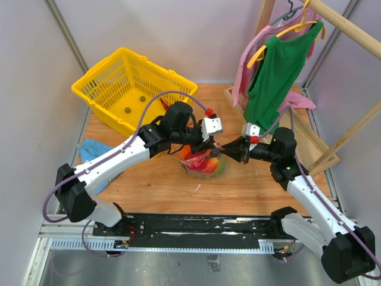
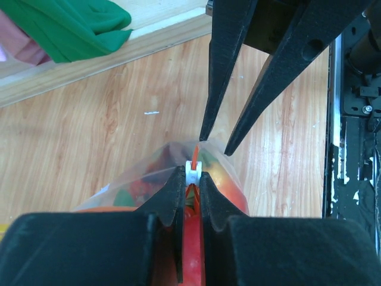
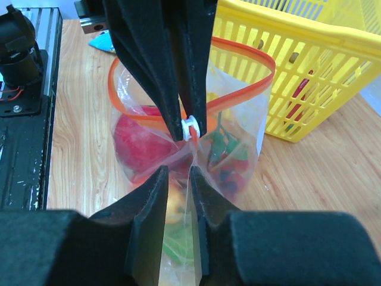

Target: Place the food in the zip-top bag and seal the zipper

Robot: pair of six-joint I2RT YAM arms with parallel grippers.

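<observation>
The clear zip top bag (image 3: 140, 146) holds red, yellow and green food (image 1: 205, 161). Its orange zipper rim (image 3: 250, 50) gapes on the far side, toward the yellow crate. My left gripper is shut on the white zipper slider (image 3: 189, 127) at the bag's end nearest my right arm. Just beyond the slider, my right gripper stands part open, its fingertips (image 2: 205, 132) close to the bag's end corner. Clear film shows around and below those tips; whether any lies between them is hard to tell. In the top view both grippers meet above the bag, hiding the slider.
The yellow crate (image 1: 110, 80) stands at the back left, a few small items inside. A blue cloth (image 1: 94, 149) lies at the left. Behind the right arm hangs a green garment (image 1: 280, 71) on a wooden rack (image 1: 312, 152). The table (image 1: 172, 193) is clear in front.
</observation>
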